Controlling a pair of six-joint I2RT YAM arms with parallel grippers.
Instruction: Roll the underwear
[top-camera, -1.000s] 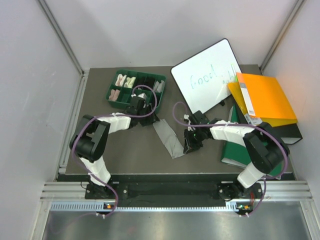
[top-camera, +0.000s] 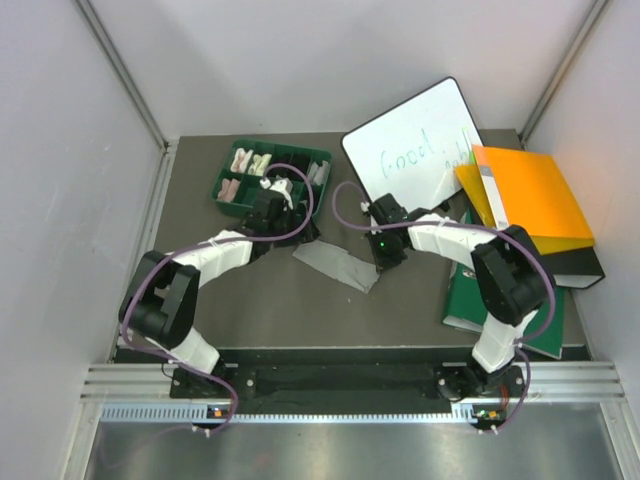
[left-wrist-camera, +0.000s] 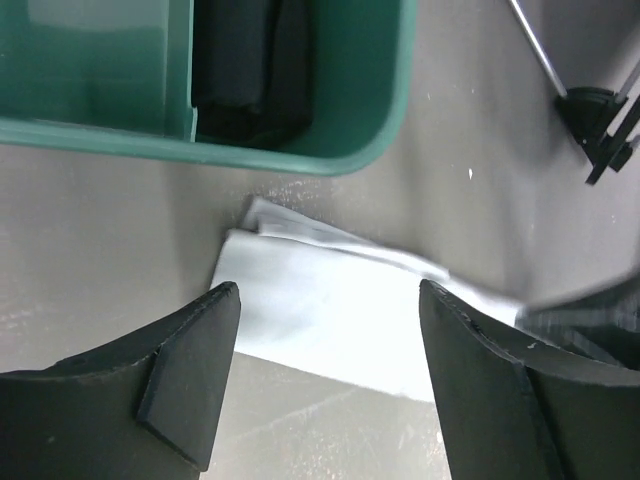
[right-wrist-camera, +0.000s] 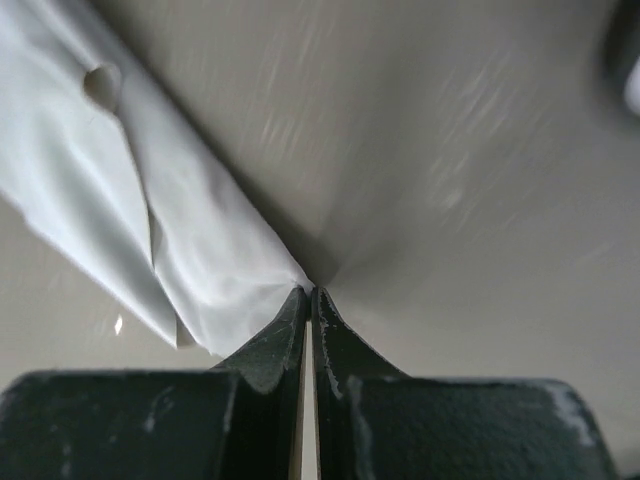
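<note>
The pale grey underwear (top-camera: 335, 264) lies flat and elongated on the dark table, slanting from below the green organiser down to the right. My left gripper is open above its left end, whose folded edge shows between the fingers in the left wrist view. My right gripper is shut at the tip of the cloth's other end (right-wrist-camera: 220, 260); whether fabric is caught between the fingertips is hard to tell, though a corner reaches right to them.
A green organiser (top-camera: 227, 206) with socks sits just above the cloth. A whiteboard (top-camera: 410, 140), stacked binders (top-camera: 535, 200) and a green folder (top-camera: 465, 300) occupy the right side. Bare table lies at the front left.
The underwear has turned to a shallower slant, its right end moving up and rightward along with my right gripper. My left gripper has shifted slightly down and left.
</note>
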